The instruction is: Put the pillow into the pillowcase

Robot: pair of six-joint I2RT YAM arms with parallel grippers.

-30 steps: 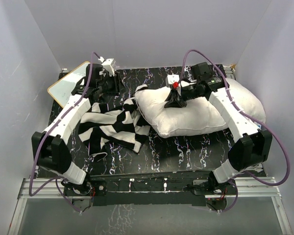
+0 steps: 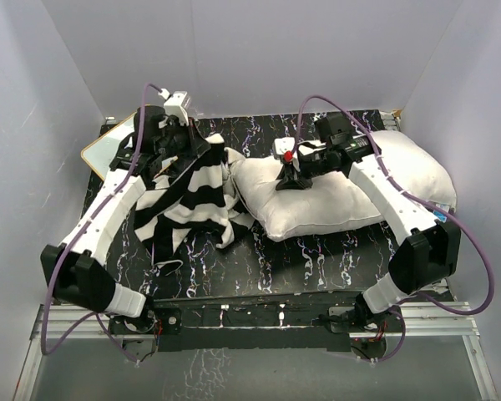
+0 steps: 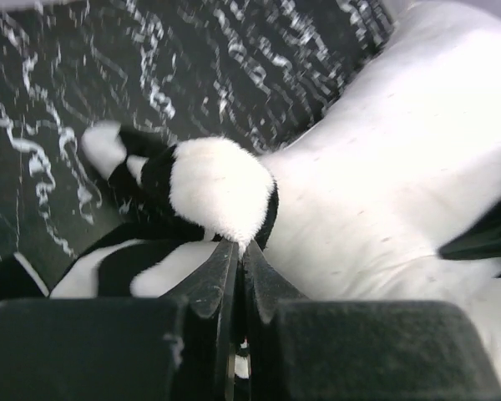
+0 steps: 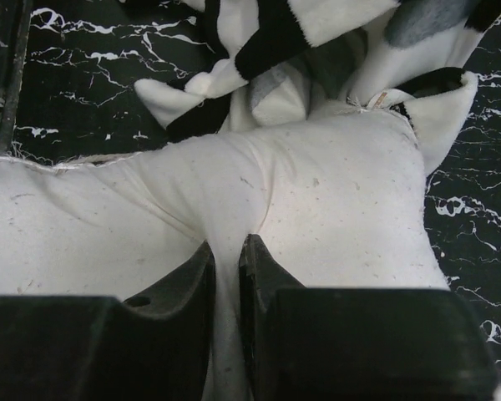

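Observation:
A white pillow (image 2: 317, 200) lies on the right of the table, its left end against the striped black-and-white pillowcase (image 2: 179, 217). My right gripper (image 2: 292, 175) is shut on a fold of the pillow, which bunches between its fingers in the right wrist view (image 4: 230, 259). My left gripper (image 2: 199, 142) is over the pillowcase, shut with a thin bit of the striped cloth (image 3: 217, 184) at its fingertips, which rises in a peak in the top view.
A pale board (image 2: 100, 154) lies at the back left, partly under the left arm. Bare dark marble table (image 2: 275, 267) shows along the front. Walls stand on both sides and behind.
My left gripper went down to the pillowcase and is now higher, with the striped cloth drawn up beneath it. The right gripper stays on the pillow, nearly still.

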